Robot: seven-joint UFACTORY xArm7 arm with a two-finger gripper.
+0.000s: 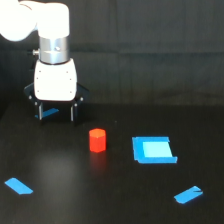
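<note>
A red block (97, 140) sits on the dark table near the middle of the view. To its right is a pale square (157, 149) framed with blue tape, bare on top. My gripper (57, 116) hangs at the far left, up and to the left of the block and clear of it. Its two fingers stand wide apart, and no object is visible held between them.
Strips of blue tape mark the table at the front left (18, 186), at the front right (188, 195) and behind the gripper (50, 113). A dark curtain (140, 55) closes off the back. Otherwise the black tabletop (105, 190) is free.
</note>
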